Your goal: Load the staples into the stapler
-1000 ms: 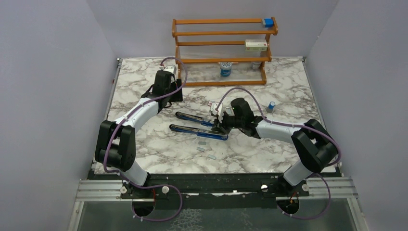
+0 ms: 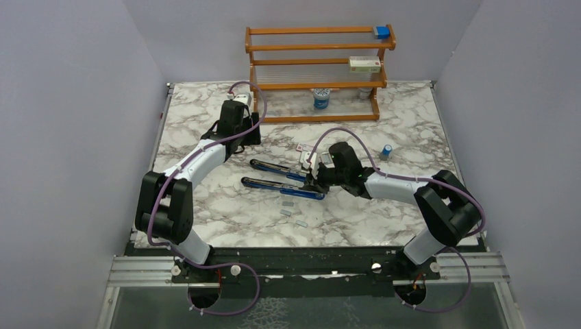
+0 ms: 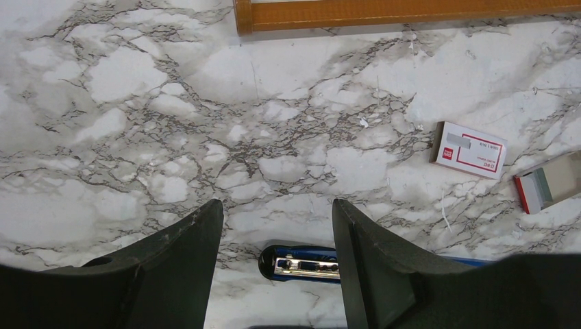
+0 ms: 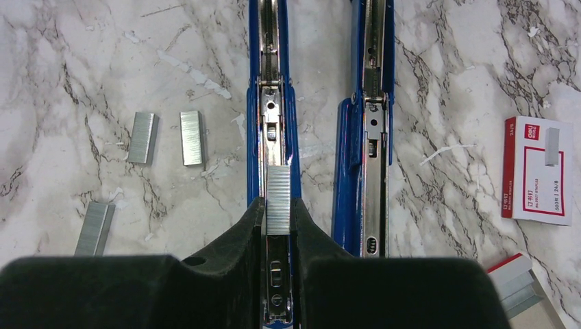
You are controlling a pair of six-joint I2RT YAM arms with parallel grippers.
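Two blue staplers lie opened out flat, the near stapler [image 4: 294,144] and the far stapler [image 4: 346,178]. My right gripper is shut on a silver strip of staples [image 4: 278,188], lined up over the near stapler's metal channel; whether the strip rests in it I cannot tell. More staple strips [image 4: 143,138] lie on the marble beside that stapler. My left gripper stands open above the far stapler's end [image 3: 301,264], nothing between its fingers. In the top view the right gripper covers the near stapler's right part.
A white-and-red staple box [image 3: 471,150] and an opened box [image 3: 551,181] lie behind the staplers. The wooden rack [image 2: 318,118] stands at the back. A small blue item [image 2: 386,151] sits to the right. The front left of the table is clear.
My right gripper has shifted slightly to the right and toward the front, over the near stapler. The left arm and the staplers stay where they were.
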